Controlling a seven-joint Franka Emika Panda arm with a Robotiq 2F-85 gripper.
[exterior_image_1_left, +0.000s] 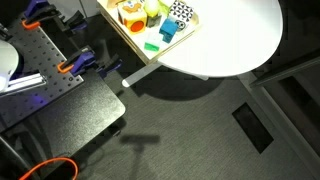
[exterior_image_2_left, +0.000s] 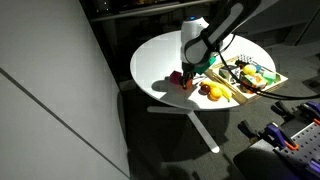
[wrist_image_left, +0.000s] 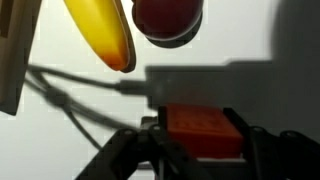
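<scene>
In the wrist view an orange-red object lies between the dark fingers of my gripper at the bottom. The fingers stand apart on both sides of it; whether they press on it cannot be made out. Above it are a yellow banana-like piece and a dark red round fruit on the white surface. In exterior view 2 my gripper is low over the round white table, beside a dark red piece. Exterior view 1 does not show the gripper.
A wooden tray of toy blocks stands right of the gripper. Loose fruit pieces, including an orange one, lie between them. The white table is clear on its left side. A dark bench with tools adjoins it.
</scene>
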